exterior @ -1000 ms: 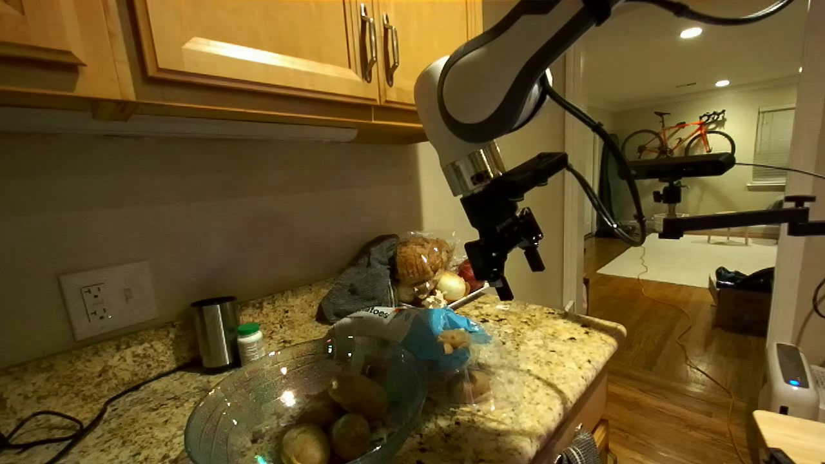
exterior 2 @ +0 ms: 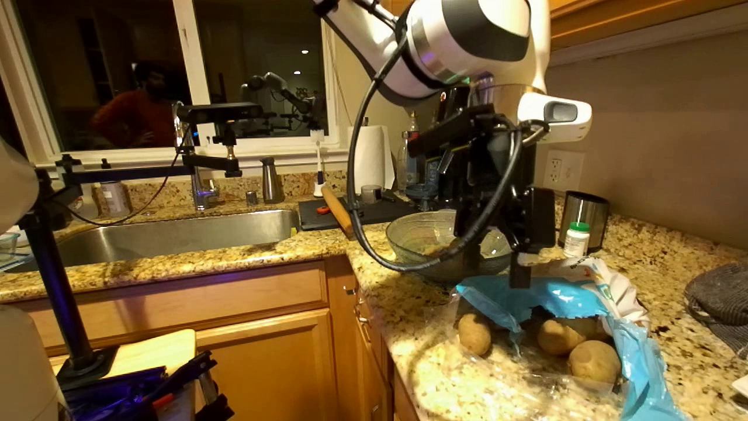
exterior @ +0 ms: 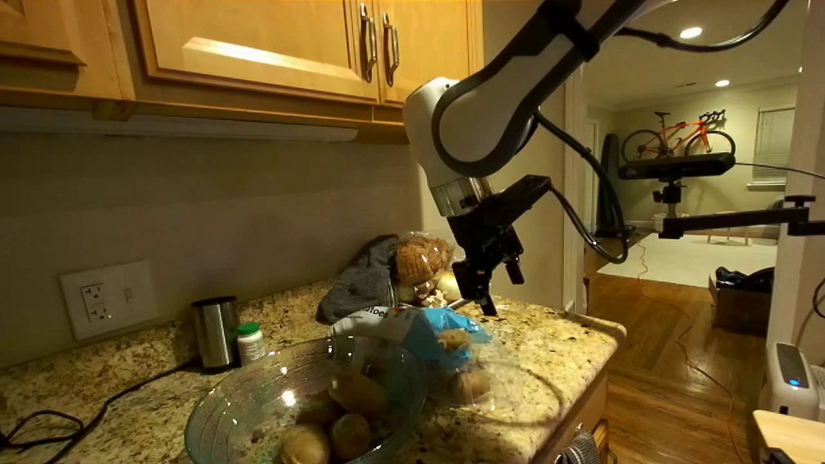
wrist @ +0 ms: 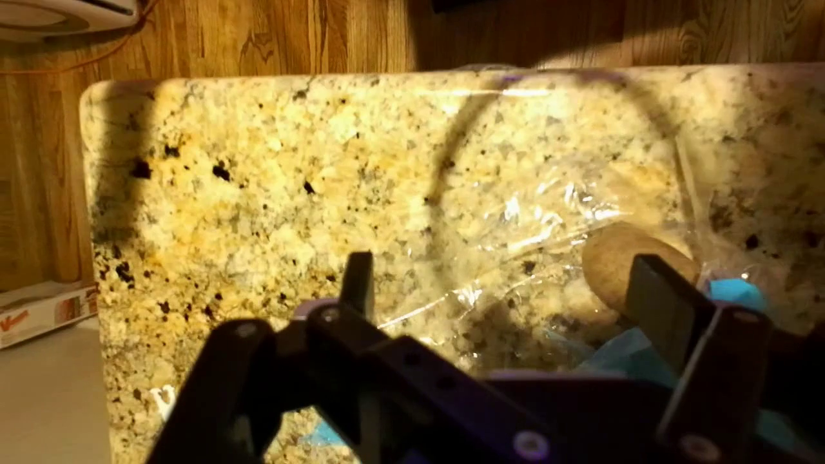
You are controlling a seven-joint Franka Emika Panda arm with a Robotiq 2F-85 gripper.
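Note:
My gripper is open above the counter, its two fingers far apart with nothing held between them. In exterior view 1 the gripper (exterior: 503, 292) hangs above and slightly beyond a blue-and-white plastic bag (exterior: 410, 328). Several potatoes lie in or by the clear part of the bag, among them one potato (exterior 2: 594, 362) near its mouth and another potato (exterior 2: 474, 333) at its left. In the wrist view a potato (wrist: 619, 259) shows beside the right finger, partly covered by it. A glass bowl (exterior: 224, 394) in front holds several potatoes (exterior: 358, 393).
A white bottle with a green cap (exterior: 251, 344) and a metal canister (exterior: 216, 332) stand by the wall. A grey cloth (exterior: 359, 282) and bagged bread (exterior: 421, 259) lie farther back. Bare granite (wrist: 309, 185) extends to the counter edge.
The arm has moved down and to the left in exterior view 1, closer to the plastic bag. The bag, bowl and potatoes look unmoved.

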